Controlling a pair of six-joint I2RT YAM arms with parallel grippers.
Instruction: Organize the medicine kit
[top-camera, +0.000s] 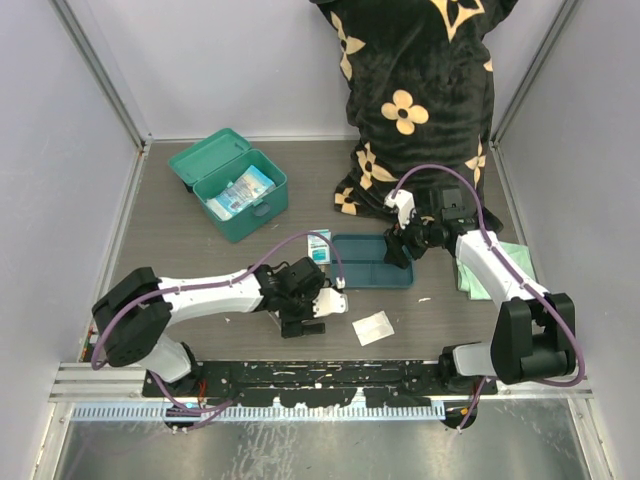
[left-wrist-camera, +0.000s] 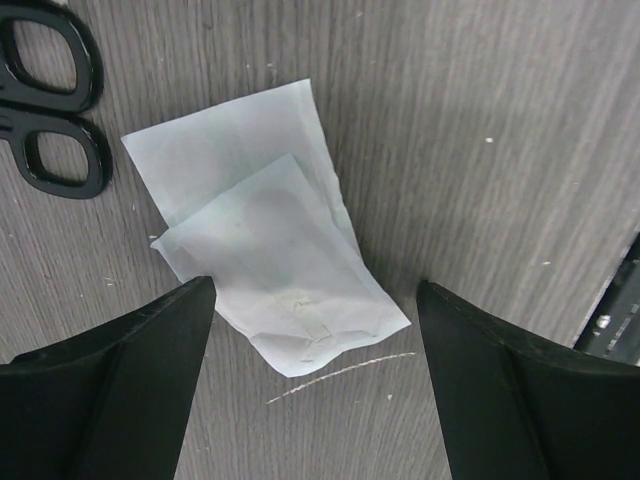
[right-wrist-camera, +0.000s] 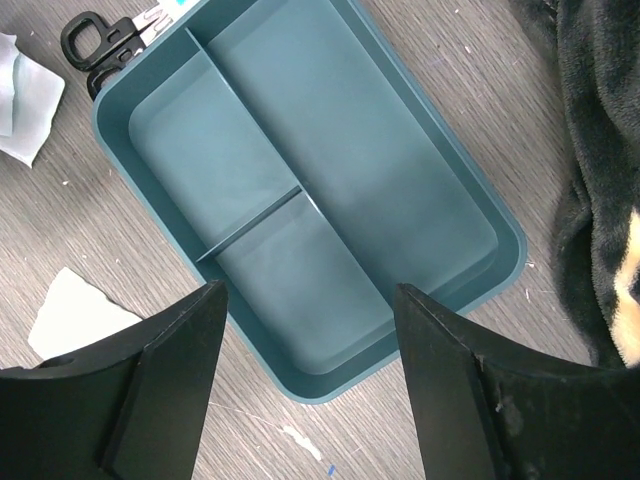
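In the left wrist view two overlapping white paper packets (left-wrist-camera: 280, 260) lie on the table between the open fingers of my left gripper, low over them. Black scissors (left-wrist-camera: 55, 100) lie beside them. My right gripper is open above the blue divided tray (right-wrist-camera: 380, 170), with nothing between its fingers. Another white packet (top-camera: 374, 328) lies left of the tray in the right wrist view, and below it in the top view. A blue-and-white packet (top-camera: 320, 250) stands out beside the tray.
The green lidded box (top-camera: 255, 215) with packets inside sits at the back left. A dark flowered blanket (top-camera: 400, 110) fills the back right, and a green cloth (top-camera: 515, 260) lies at the right. The front left part of the table is clear.
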